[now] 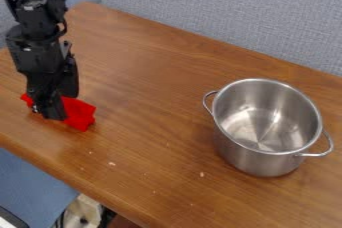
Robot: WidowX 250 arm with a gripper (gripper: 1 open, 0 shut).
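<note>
My black gripper (51,105) is low at the left edge of the table, directly over a red object (78,115), its fingers down around or on that object. The red object lies on the wood, partly hidden behind the fingers; whether they are closed on it I cannot tell.
A steel pot (265,132) with two side handles stands at the right of the wooden table (174,62). The middle and back of the table are clear. The table's near left edge runs just below the gripper, and a grey-blue wall rises behind.
</note>
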